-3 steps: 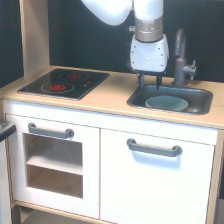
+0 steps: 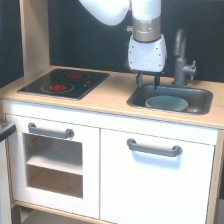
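My gripper (image 2: 150, 78) hangs from the white arm above the left part of the sink (image 2: 200, 100), fingers pointing down. Whether its fingers are open or shut is hard to tell at this size. A teal dish (image 2: 166, 102) lies inside the sink below and a little right of the gripper. The grey faucet (image 2: 180, 62) rises behind the sink, to the right of the gripper.
A stove top with red rings (image 2: 64, 84) is at the left of the wooden counter (image 2: 113, 98). Below are two white cabinet doors, the left one (image 2: 62, 170) with an opening. A dark backsplash stands behind.
My gripper has moved very slightly left. Nothing else has visibly changed.
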